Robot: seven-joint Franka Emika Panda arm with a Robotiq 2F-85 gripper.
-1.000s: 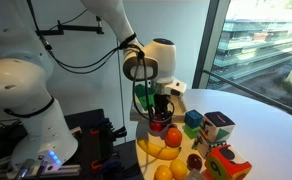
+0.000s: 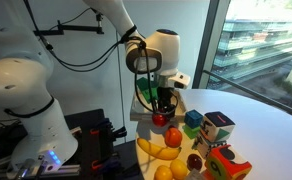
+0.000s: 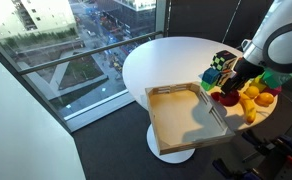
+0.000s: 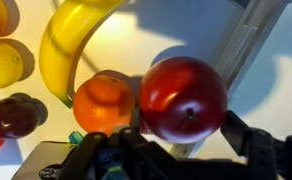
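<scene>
A shiny red round fruit (image 4: 183, 98) fills the space between the fingers in the wrist view, and my gripper appears shut on it. In exterior view 1 the red fruit (image 2: 160, 119) hangs under the gripper (image 2: 161, 113), seemingly above the table. From the other side, the red fruit (image 3: 226, 98) shows close to the near corner of an open wooden tray (image 3: 173, 106). The tray's bottom looks empty there. The tray edge (image 4: 248, 42) runs just beyond the fruit in the wrist view.
An orange (image 4: 103, 103) lies close beside the held fruit. A yellow banana (image 4: 68, 48), a dark plum-like fruit (image 4: 18, 117) and several other fruits lie around. Patterned boxes (image 2: 216, 128) and a teal block (image 2: 192, 120) stand to the side. The white table (image 2: 256, 110) is clear farther back.
Over the last second my gripper has risen with the red fruit, up from beside the orange and banana. Apart from my arm and the red fruit, little differs between about a second ago and now.
</scene>
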